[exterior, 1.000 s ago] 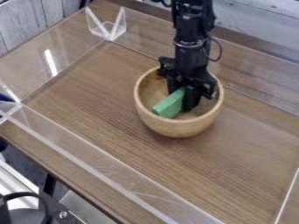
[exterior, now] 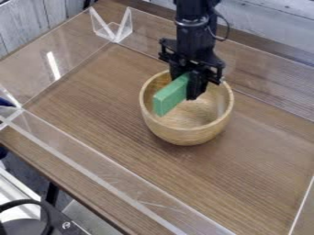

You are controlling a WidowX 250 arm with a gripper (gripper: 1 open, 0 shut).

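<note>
A wooden bowl [exterior: 197, 119] sits on the wooden table [exterior: 92, 151]. My black gripper [exterior: 193, 73] is above the bowl's back part, shut on a green block [exterior: 173, 94], which is held tilted over the inside of the bowl. The fingertips are partly hidden behind the block.
A small clear, white-edged container [exterior: 110, 26] stands at the back left. A white wall runs along the back. The table's left, front and right parts are clear. A dark round fixture [exterior: 25, 220] shows at the bottom left corner.
Since about a second ago, my gripper and the green block have risen from low inside the bowl to higher over it. The bowl looks roughly unmoved.
</note>
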